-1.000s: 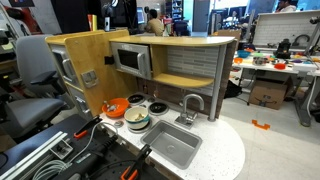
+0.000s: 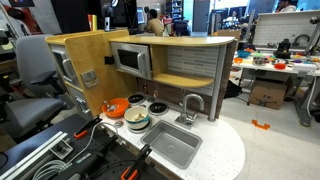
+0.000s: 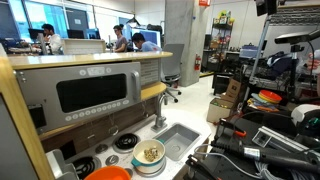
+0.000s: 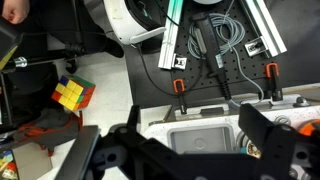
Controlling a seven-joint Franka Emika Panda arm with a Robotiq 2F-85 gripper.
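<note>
My gripper shows at the bottom of the wrist view, its two dark fingers spread wide apart with nothing between them. Beneath it lies the counter with the grey sink (image 4: 187, 139). A green-rimmed pot (image 3: 149, 155) with something light-coloured inside stands on the counter left of the sink in exterior view 2. Beside the pot is an orange bowl (image 3: 108, 174). The bowl (image 2: 118, 107) also appears in exterior view 1, near the stove burners. A silver faucet (image 2: 190, 108) rises behind the sink.
A microwave (image 2: 132, 59) sits under the wooden shelf (image 2: 190, 41) behind the counter. Orange-handled clamps (image 4: 179, 88) and a coiled cable (image 4: 222, 34) lie on the dark robot table. Open counter (image 2: 222, 150) extends right of the sink.
</note>
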